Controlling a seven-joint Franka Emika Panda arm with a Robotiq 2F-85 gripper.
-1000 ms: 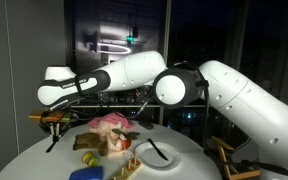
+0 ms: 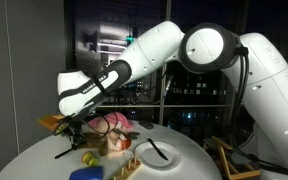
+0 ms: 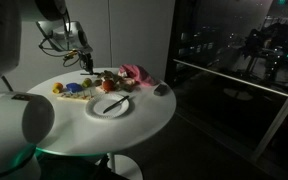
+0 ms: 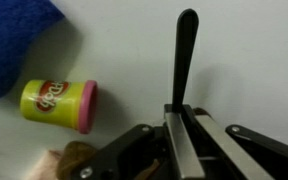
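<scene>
A slim black utensil handle (image 4: 187,45) rises from between my fingertips in the wrist view. My gripper is shut on it, over the bare white table. The utensil's other end is hidden. In the first exterior view my arm reaches across to the table's far left, and the dark utensil (image 2: 63,153) juts out below the hand. Close to the gripper lies a yellow Play-Doh can (image 4: 46,103) with a pink lid. Beyond the can is a blue cloth-like item (image 4: 14,38).
A white plate (image 3: 95,111) carries a dark-handled utensil (image 3: 116,103). Pink cloth (image 3: 136,74) and a red item (image 3: 108,86) crowd the table's middle. Bare table (image 3: 149,110) shows right of the plate.
The table items look unmoved.
</scene>
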